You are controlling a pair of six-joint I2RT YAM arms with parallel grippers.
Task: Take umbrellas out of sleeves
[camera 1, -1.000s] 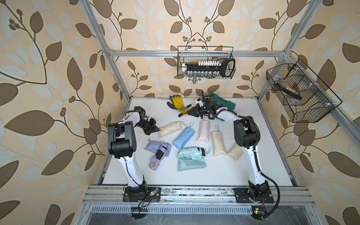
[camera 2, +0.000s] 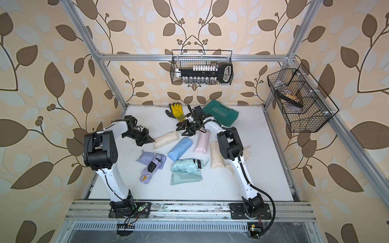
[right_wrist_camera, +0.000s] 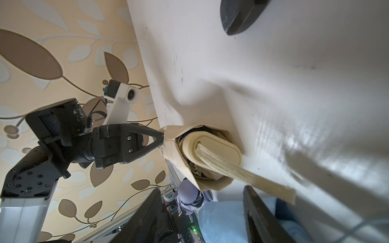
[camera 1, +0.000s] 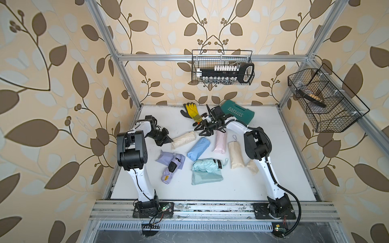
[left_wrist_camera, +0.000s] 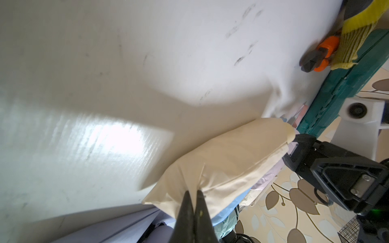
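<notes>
A cream sleeved umbrella (camera 1: 183,139) lies at centre left. My left gripper is shut on its left end, pinching the sleeve fabric. In the right wrist view, my open right gripper faces the other end, where a cream handle (right_wrist_camera: 210,149) and strap (right_wrist_camera: 255,180) show inside the sleeve mouth. Blue (camera 1: 198,149), pink (camera 1: 220,143) and another cream (camera 1: 235,154) sleeved umbrellas lie rightward. A lilac umbrella (camera 1: 170,172) and a teal one (camera 1: 206,164) lie in front, on flat sleeves.
Yellow-black gloves (camera 1: 191,109) and a green case (camera 1: 241,111) lie at the back. Wire baskets (camera 1: 222,54) hang on the back and right walls. The table's front right corner (camera 1: 291,186) is clear.
My right gripper has moved left and toward the front, down to the right end of the cream umbrella beside my left gripper. The left arm has not moved.
</notes>
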